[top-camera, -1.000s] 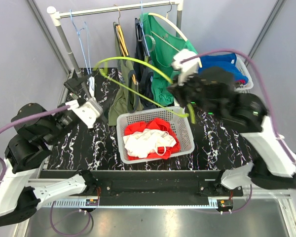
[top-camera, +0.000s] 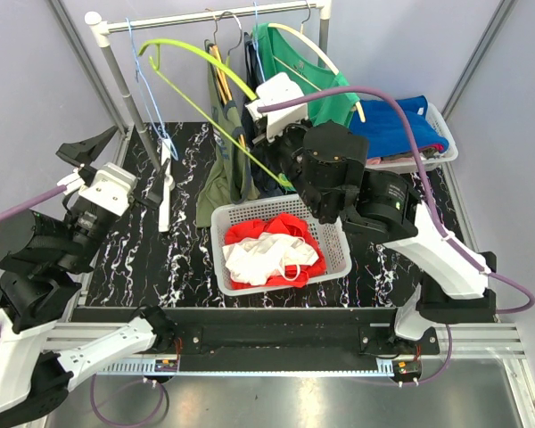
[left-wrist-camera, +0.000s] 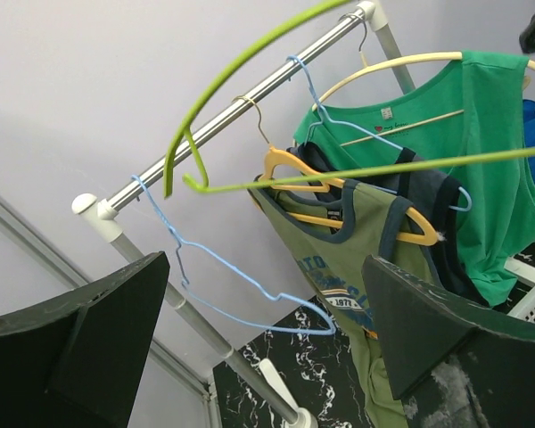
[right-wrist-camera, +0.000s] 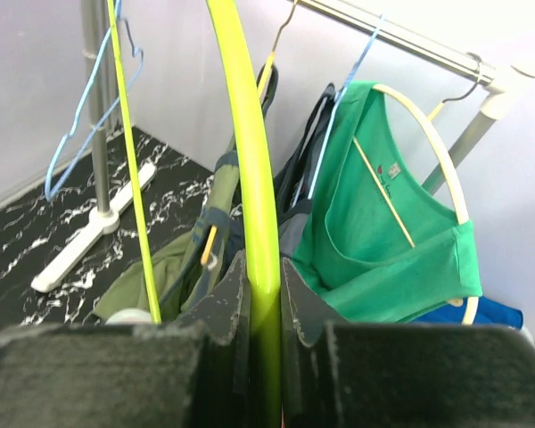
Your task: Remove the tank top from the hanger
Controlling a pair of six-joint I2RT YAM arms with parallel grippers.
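A bare lime-green hanger [top-camera: 196, 52] is held up in front of the rack, with my right gripper shut on its thick curved arm. No garment hangs on it in any view. Its metal hook [top-camera: 235, 41] appears near the rail; contact cannot be told. To the left, my left gripper [top-camera: 125, 165] stands open and empty. In the left wrist view the green hanger [left-wrist-camera: 216, 85] crosses beyond the open fingers [left-wrist-camera: 80, 334], apart from them. A white strappy garment [top-camera: 266, 259], apparently the tank top, lies crumpled on red cloth in the front basket [top-camera: 225, 282].
The rack's rail [top-camera: 192, 20] carries an empty blue hanger [top-camera: 148, 85], an olive top [top-camera: 216, 174], a dark top and a green top [top-camera: 330, 109]. A basket [top-camera: 435, 160] with blue cloth stands at the back right. Bare dark tabletop shows on the left.
The right gripper and green hanger moved left and toward the rail. My left gripper drew back to the left, away from the hanger.
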